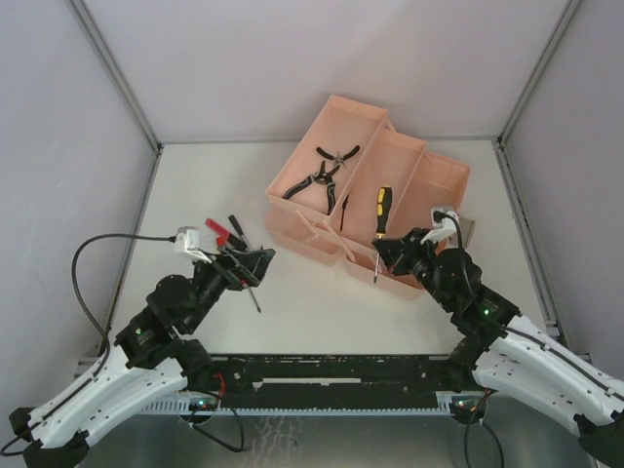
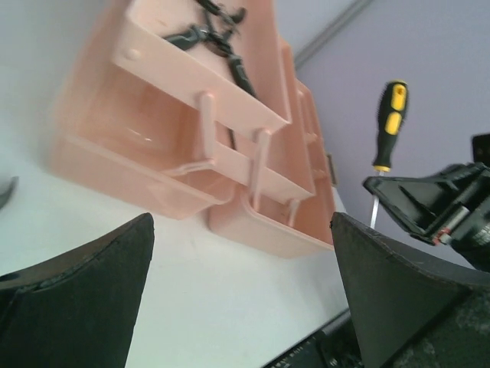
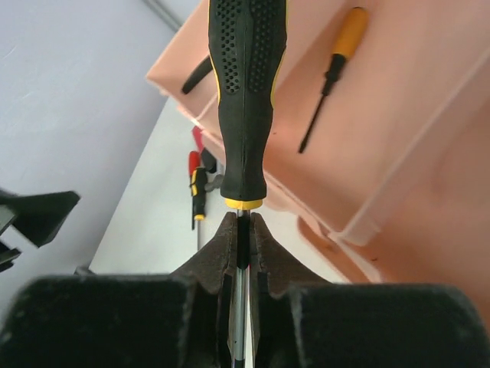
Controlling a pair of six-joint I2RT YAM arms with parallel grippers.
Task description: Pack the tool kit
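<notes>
A black and yellow screwdriver (image 1: 383,211) stands upright, handle up, in my right gripper, which is shut on its shaft just below the handle. It hangs over the front of the pink tool box (image 1: 429,159). My left gripper is wide open and empty, over the left of the table. Pliers (image 1: 322,181) lie in the box's left tray. An orange-handled screwdriver (image 3: 348,38) lies in the middle tray. Loose on the table by the left gripper are a hammer (image 1: 237,224), a red-handled tool (image 1: 216,227) and another screwdriver (image 3: 199,192).
The box's stepped trays have raised walls and hinge arms (image 2: 259,165) on the front side. A metal latch (image 1: 464,231) sits at the box's right end. Bare white table (image 1: 322,322) lies between the arms in front of the box.
</notes>
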